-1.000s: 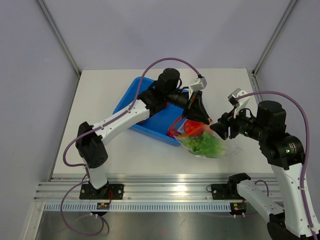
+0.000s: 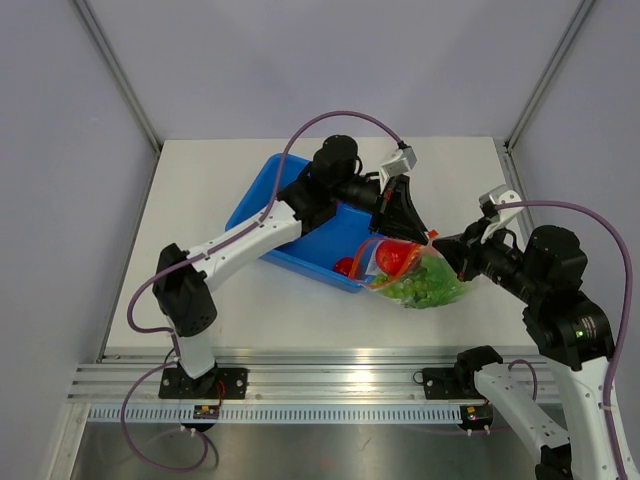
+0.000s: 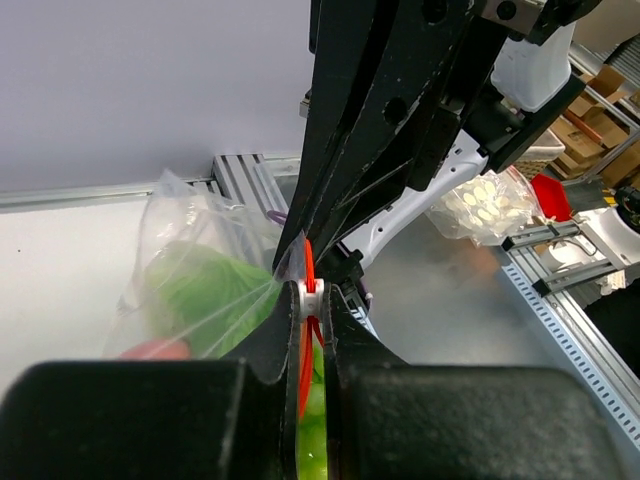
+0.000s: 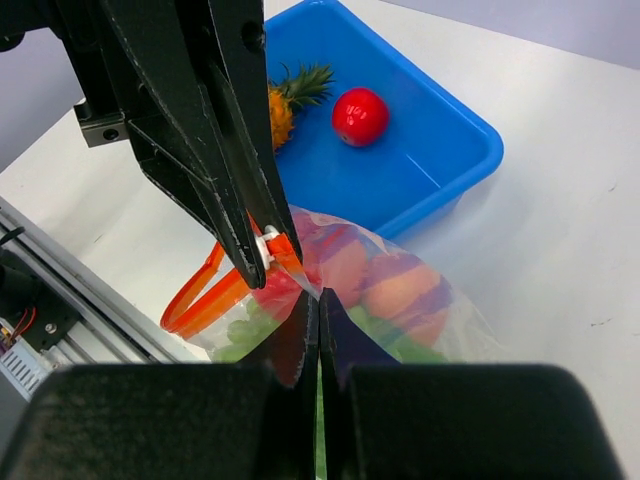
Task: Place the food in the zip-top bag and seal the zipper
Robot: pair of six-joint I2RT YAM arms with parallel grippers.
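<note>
The zip top bag (image 2: 420,282) holds red food and green leafy food, its orange zipper at the opening. My left gripper is shut on the zipper's white slider and orange track at one corner. My right gripper is shut at the bag's clear plastic edge just beside it; whether film is between its fingertips is hard to tell. The two grippers nearly meet above the bag. In the right wrist view the orange zipper loops open on the left.
The blue bin (image 4: 410,175) stands behind the bag, holding a pineapple (image 4: 280,115) and a tomato (image 4: 360,117). The white board is clear around them, with metal rails along its edges.
My right gripper has shifted slightly rightward in the top view and its fingers have closed at the bag's edge. The left gripper and bag have moved slightly.
</note>
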